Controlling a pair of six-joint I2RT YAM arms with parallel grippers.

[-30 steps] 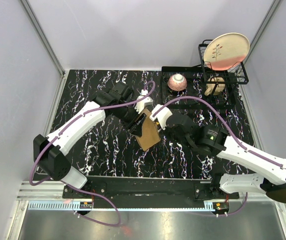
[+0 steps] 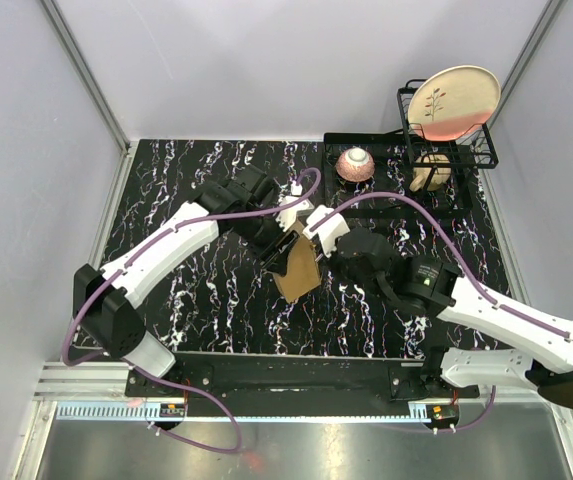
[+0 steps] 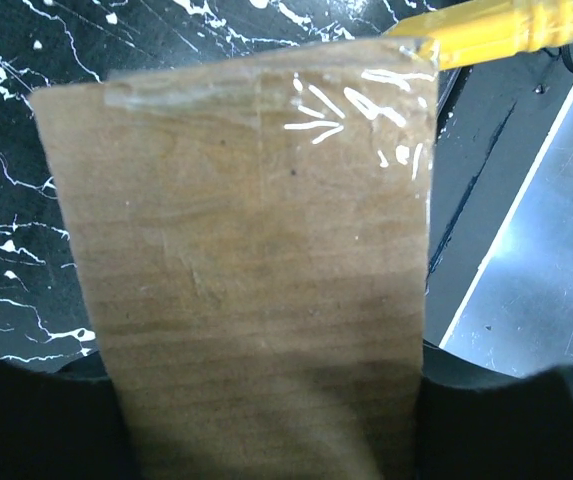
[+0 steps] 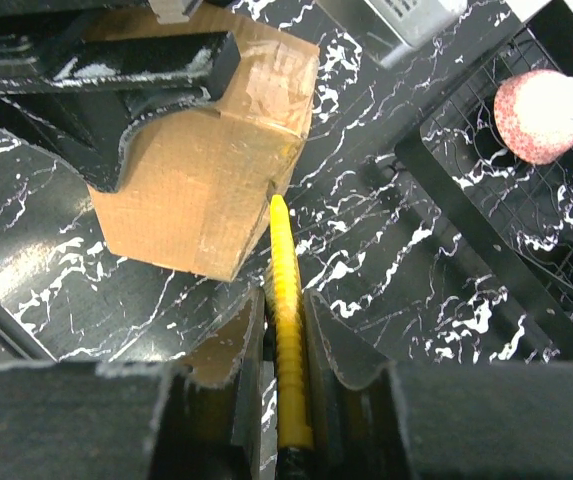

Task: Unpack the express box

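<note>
The brown cardboard box [image 2: 298, 272] with clear tape along its edge is held above the marble table. My left gripper is shut on it, one finger on either side. A yellow box cutter [image 4: 286, 300] points at the box from between the fingers of my right gripper, which is shut on it. The cutter's front end meets the taped edge of the box in the right wrist view; in the left wrist view the yellow body [image 3: 516, 30] reaches the box's upper right corner. I cannot tell how deep the blade sits. Both arms partly cover the box from above.
A black dish rack [image 2: 391, 212] at the back right holds a pink bowl [image 2: 355, 165], a beige item [image 2: 431, 171] and a large plate [image 2: 453, 103]. Bare marble [image 2: 181, 300] lies to the left. The table's front edge is clear.
The box and left gripper have shifted slightly to the right since a second ago. The right gripper has moved only a little, still by the box with the cutter.
</note>
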